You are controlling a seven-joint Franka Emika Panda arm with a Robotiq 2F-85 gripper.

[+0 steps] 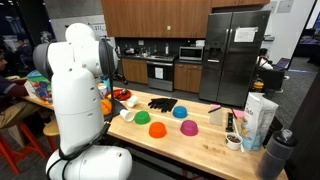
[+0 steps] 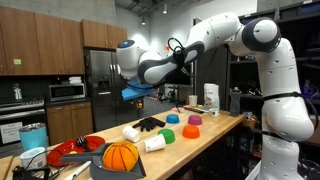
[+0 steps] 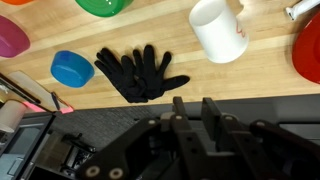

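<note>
My gripper stands open at the lower edge of the wrist view, with nothing between its fingers. In exterior view 2 it hangs above the wooden table, clear of the objects. A white cup [image 3: 219, 30] lies on its side ahead of it, to the right of a pair of black gloves [image 3: 140, 74]. Two white cups show in exterior view 2: one cup [image 2: 154, 144] near the basketball and another cup [image 2: 131, 133] farther back. A blue bowl [image 3: 72, 69] lies left of the gloves, with a green bowl [image 3: 101, 3] at the top edge.
An orange bowl [image 1: 157, 130] and a magenta bowl [image 1: 189, 128] sit mid-table. A red dish [image 3: 309, 50] lies at right in the wrist view. The basketball [image 2: 121, 156] occupies one end; a dark bottle [image 1: 276, 154] and a white bag [image 1: 258, 119] stand at the other.
</note>
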